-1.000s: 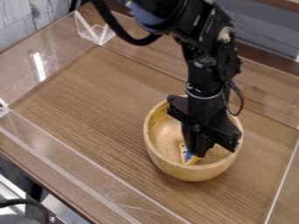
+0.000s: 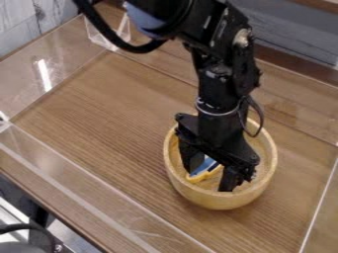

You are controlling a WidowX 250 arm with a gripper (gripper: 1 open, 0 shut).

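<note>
A round, cream-yellow bowl [image 2: 222,198] sits on the wooden table in the lower middle of the camera view. My black gripper [image 2: 211,168] reaches down inside it, its fingers around a small blue and yellow item [image 2: 203,172] lying in the bowl. The arm covers much of the bowl's inside, and I cannot tell whether the fingers grip the item or how wide they stand.
Bare wooden table [image 2: 93,119] stretches to the left and to the right of the bowl. A grey ledge runs along the back right edge. Clear plastic pieces lie at the upper left and left edge.
The gripper has shifted slightly within the bowl, and its fingers now sit around the blue and yellow item on the bowl's left side.
</note>
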